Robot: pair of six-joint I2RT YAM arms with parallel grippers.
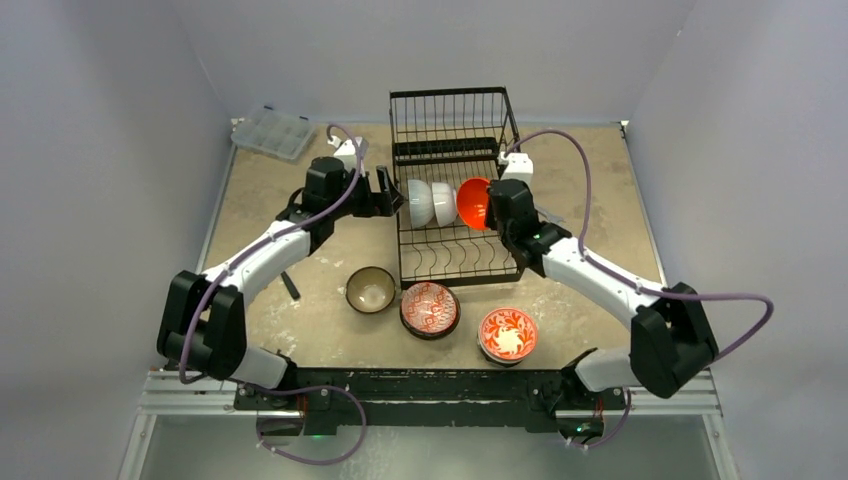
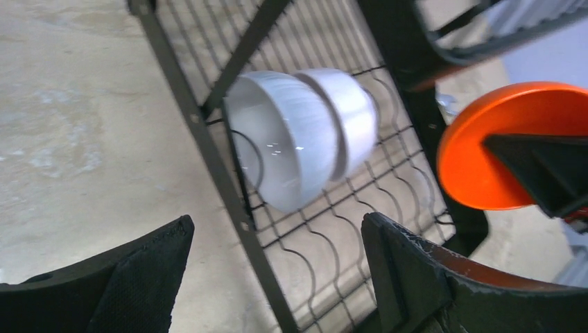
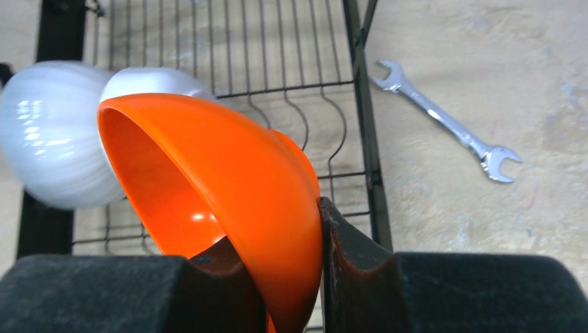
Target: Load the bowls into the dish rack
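Note:
Two white bowls (image 2: pixel 312 132) stand on edge, one nested against the other, in the left part of the black dish rack (image 1: pixel 460 282). An orange bowl (image 3: pixel 229 187) is tilted on its side over the rack's right part, and my right gripper (image 1: pixel 488 207) is shut on its rim. My left gripper (image 1: pixel 394 190) stands open at the rack's left edge, its fingers (image 2: pixel 149 267) wide apart with nothing between them. On the table in front of the rack are a brown bowl (image 1: pixel 370 290), a red patterned bowl (image 1: pixel 430 308) and an orange-and-white patterned bowl (image 1: pixel 508 334).
A wrench (image 3: pixel 447 121) lies on the table right of the rack. A clear divided box (image 1: pixel 272 134) sits at the back left. A dark-handled tool (image 1: pixel 290 285) lies near the left arm. Table space left of the rack is mostly free.

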